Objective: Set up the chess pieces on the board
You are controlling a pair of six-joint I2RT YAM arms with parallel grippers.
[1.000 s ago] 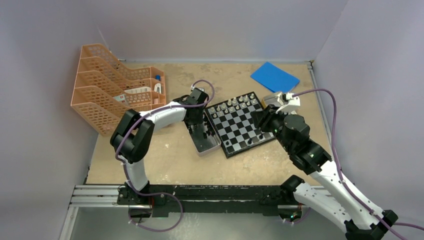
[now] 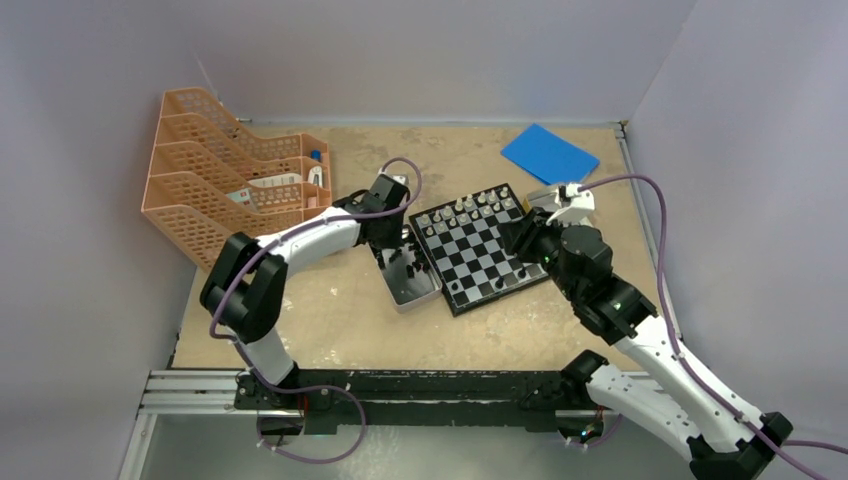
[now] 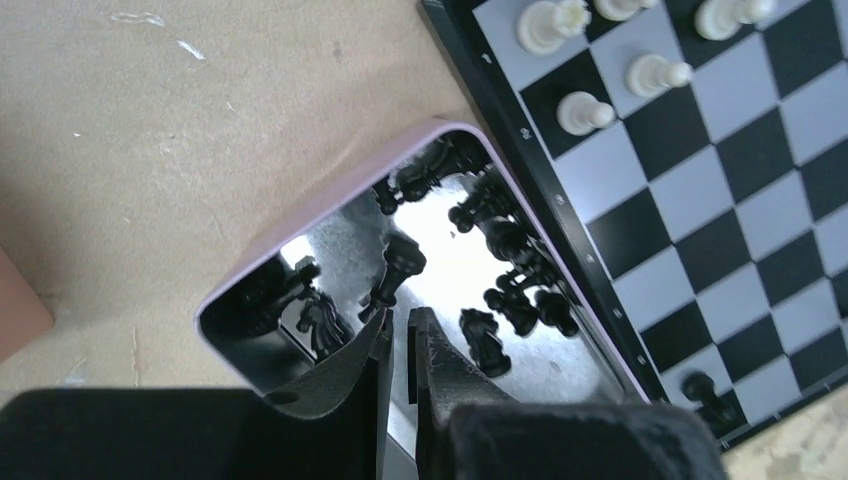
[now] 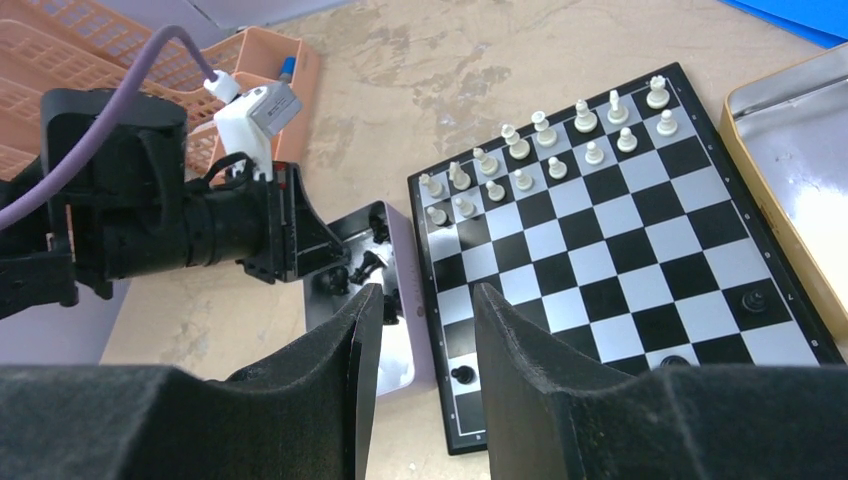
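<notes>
The chessboard bears white pieces in two rows along its far side. A few black pieces stand near its opposite side. Left of the board, a grey tray holds several loose black pieces. My left gripper points down into it, fingers close together with a narrow gap. One black piece lies by the left fingertip; whether the fingers grip anything is unclear. Over the board, my right gripper is open, nothing between its fingers.
An orange rack stands at the back left. A blue sheet lies at the back right, and a second tray adjoins the board's right side. Bare table shows in front of the first tray.
The left arm has shifted slightly to the left over the tray, its elbow swinging left. The right arm has barely moved. Pieces on the board look unchanged.
</notes>
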